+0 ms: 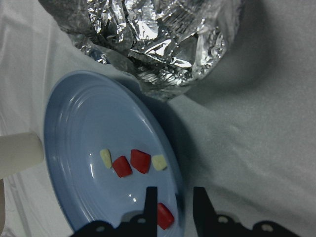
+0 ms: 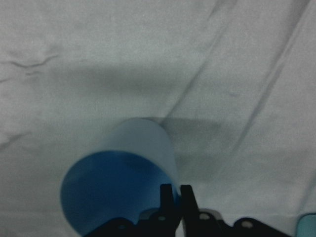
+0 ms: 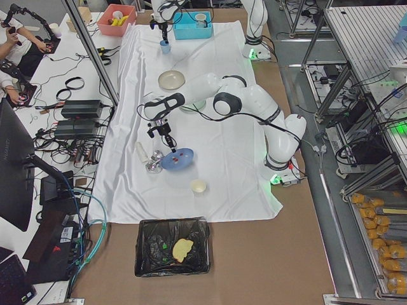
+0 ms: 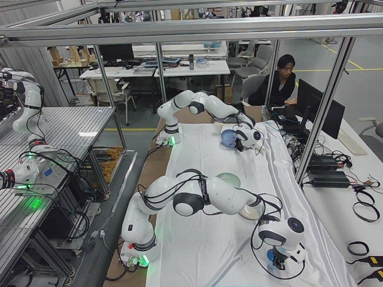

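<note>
My left gripper hangs over the rim of a blue plate (image 3: 178, 162), which holds red pieces (image 1: 140, 160) and pale pieces (image 1: 105, 157); its fingers stand apart, with nothing seen held. Crumpled foil (image 1: 153, 44) lies beside the plate, and a pale cylinder (image 1: 15, 153) lies on the other side in the wrist view. My right gripper is at the rim of a blue cup (image 2: 118, 192) at the far end of the cloth, its fingertips close together; whether they pinch the wall is unclear.
A beige plate (image 3: 171, 79) and a green plate (image 4: 228, 178) lie between the arms. A cream cup (image 3: 198, 186) stands near the blue plate. A black tray (image 3: 149, 248) sits beyond the cloth, a blue bin (image 3: 184, 28) at the other end.
</note>
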